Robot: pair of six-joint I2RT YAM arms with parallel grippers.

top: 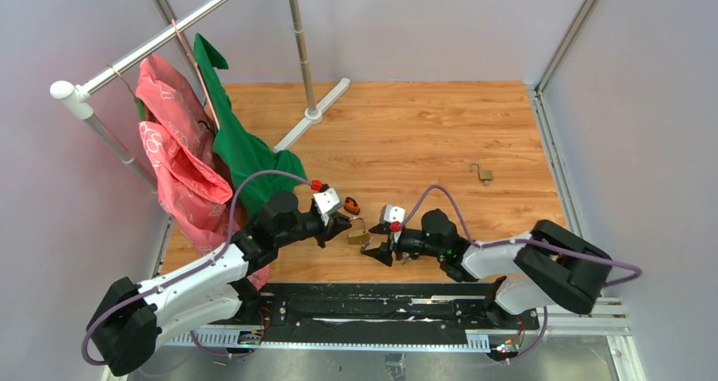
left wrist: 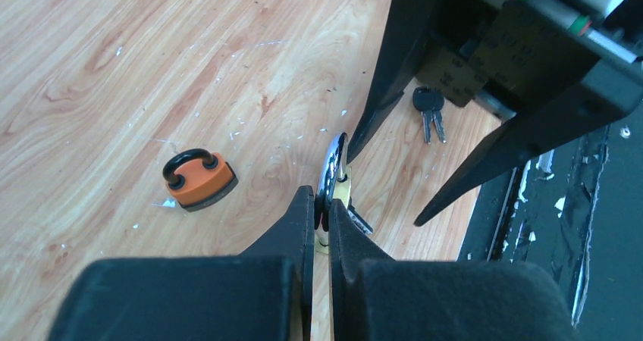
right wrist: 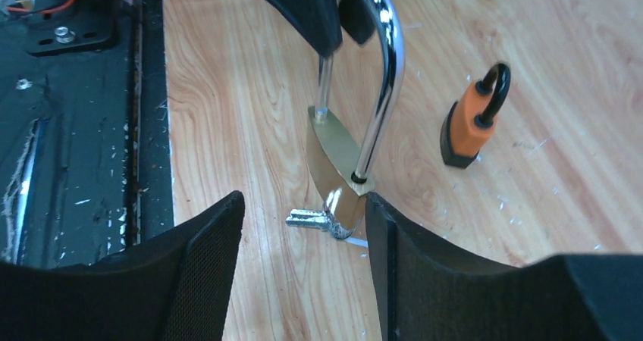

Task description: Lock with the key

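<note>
My left gripper is shut on the chrome shackle (left wrist: 332, 163) of a brass padlock (top: 358, 237). In the right wrist view the padlock's body (right wrist: 326, 167) hangs tilted below the shackle, both legs of which reach its top; whether it is latched cannot be told. A silvery key (right wrist: 307, 219) sticks out at the body's lower end. My right gripper is open, its fingers (right wrist: 216, 239) apart on either side of that lower end. The near-right finger is close to the body; contact is unclear.
A loose pair of keys (left wrist: 429, 115) lies on the wood near the front edge. An orange-and-black padlock (left wrist: 200, 178) stands close behind. Another brass padlock (top: 485, 175) lies far right. Clothes (top: 254, 152) hang on a rack at the left.
</note>
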